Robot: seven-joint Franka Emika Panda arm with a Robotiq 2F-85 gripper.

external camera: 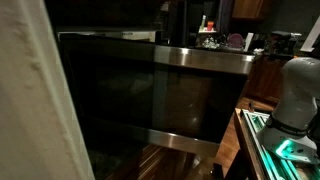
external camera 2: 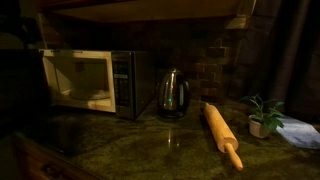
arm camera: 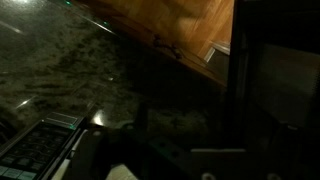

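Note:
Along the bottom of the wrist view lies my gripper, very dark against the dark scene. It stands open, with nothing visible between the fingers. A rolling pin [external camera 2: 220,134] lies on the counter in the second exterior view. To its left, a kettle [external camera 2: 173,92] stands upright, with a microwave [external camera 2: 92,80] at the far left, its door open. A panel with buttons [arm camera: 35,148], at the lower left of the wrist view, looks like the microwave's. The gripper cannot be made out in either exterior view.
A potted plant [external camera 2: 263,118] and a pale cloth [external camera 2: 300,132] sit right of the rolling pin. Bare counter [external camera 2: 150,145] lies in front of the kettle. A large oven [external camera: 160,90] fills much of the first exterior view, with the white robot base [external camera: 290,120] at right.

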